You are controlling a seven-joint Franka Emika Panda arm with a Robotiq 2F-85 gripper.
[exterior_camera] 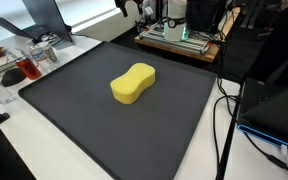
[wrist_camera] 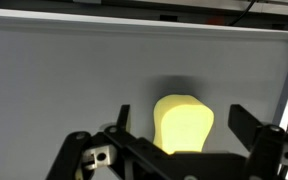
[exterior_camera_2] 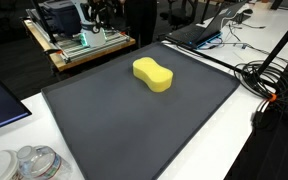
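A yellow sponge (exterior_camera: 133,83), narrowed at its middle, lies flat on the dark grey board. The same sponge (exterior_camera_2: 153,74) rests toward the far side of the board in exterior view 2. From the wrist, the near part of the sponge (wrist_camera: 181,125) is hidden behind the gripper body. My gripper is open above it, its two fingers apart on either side of the sponge and nothing held. How high the gripper hangs is hard to judge; its fingers do not show clearly in the exterior views.
The grey board (exterior_camera: 84,108) is otherwise bare. Plastic bottles and a cup (exterior_camera: 32,66) stand along its left edge in exterior view 1. Black cables (exterior_camera_2: 274,85) run beside the board, and a laptop (exterior_camera: 271,115) sits at the right.
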